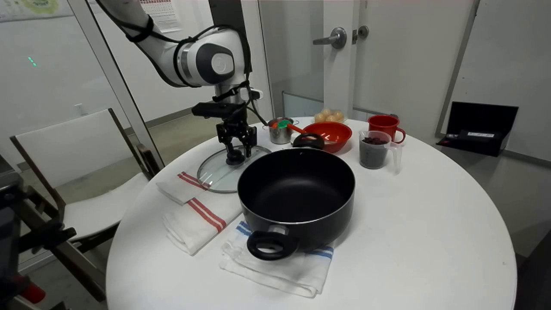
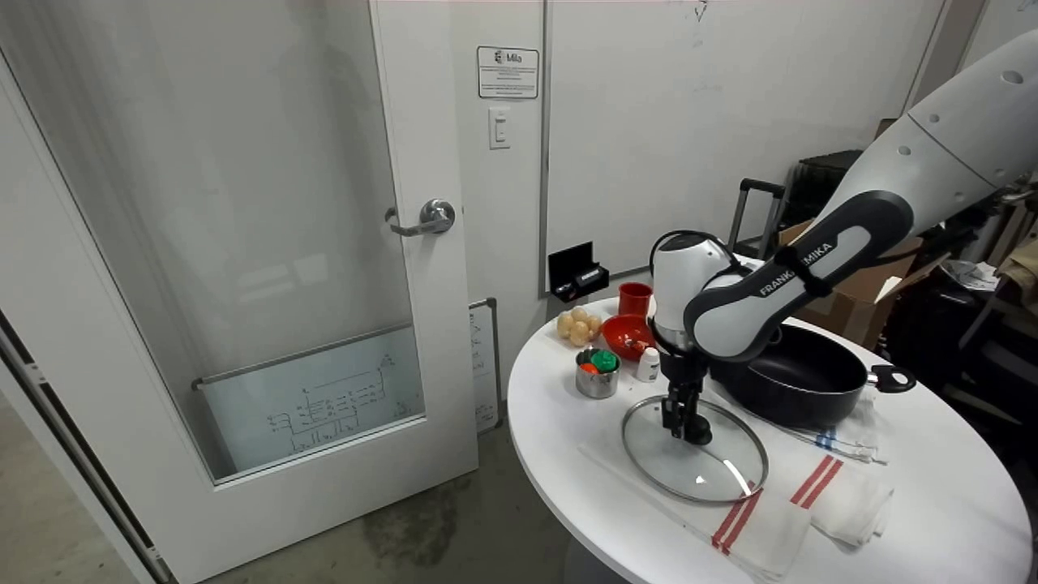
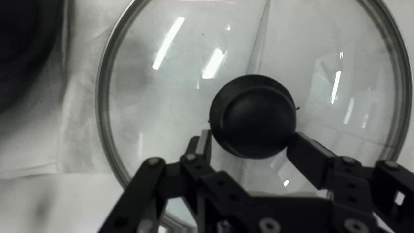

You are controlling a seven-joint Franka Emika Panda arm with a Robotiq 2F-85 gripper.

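Observation:
A round glass lid (image 1: 222,178) with a metal rim lies on the table, partly over the red-striped towel. Its black knob (image 3: 256,120) stands up at the centre. My gripper is lowered over the lid with the knob between its fingers, which are spread about the knob's width. In the wrist view the left fingertip (image 3: 206,141) and the right fingertip (image 3: 302,147) reach the knob's near edges; whether both touch it is unclear. The big black pot (image 1: 297,186) stands uncovered beside the lid, on a blue-striped towel (image 1: 289,271).
Behind the pot are a red bowl (image 1: 333,135), a small metal pot (image 1: 280,133), a measuring cup (image 1: 373,154) of dark contents and a red mug (image 1: 385,124). Red-striped towels (image 1: 199,219) lie in front of the lid. The table's right side is bare.

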